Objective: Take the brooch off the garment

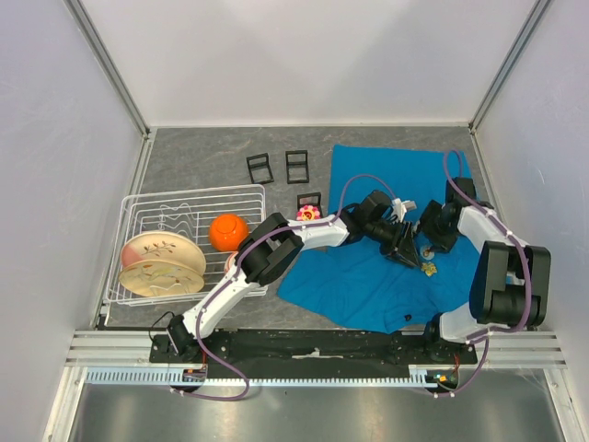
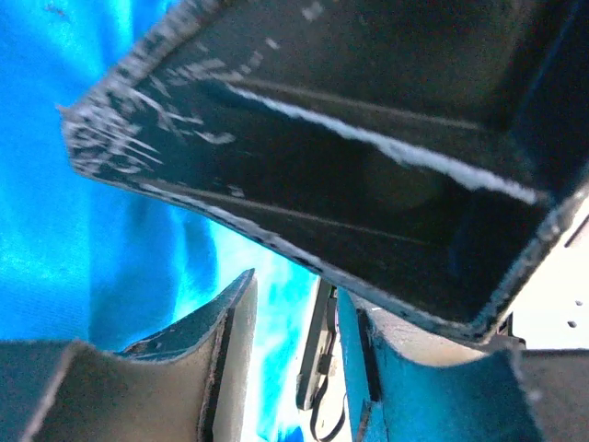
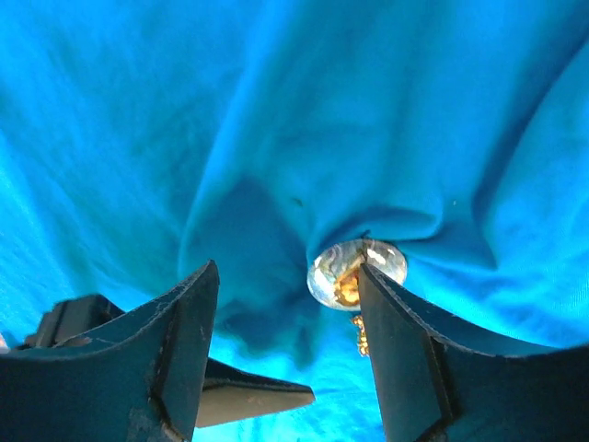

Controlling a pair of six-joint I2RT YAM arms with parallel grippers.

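A blue garment is spread on the right of the worktop. On it lies a gold flower-like brooch, with a shiny silvery oval piece beside it. My left gripper is low over the garment just left of the brooch; in its wrist view the fingers stand apart, a large black body above them. My right gripper is above the brooch, open; in its wrist view the oval piece shows between and beyond the fingertips, partly under a fold, with nothing clearly held.
A wire dish rack with plates and an orange bowl stands on the left. Small black square holders sit at the back, one near a pink-and-yellow flower piece. Both arms crowd the garment's middle and right.
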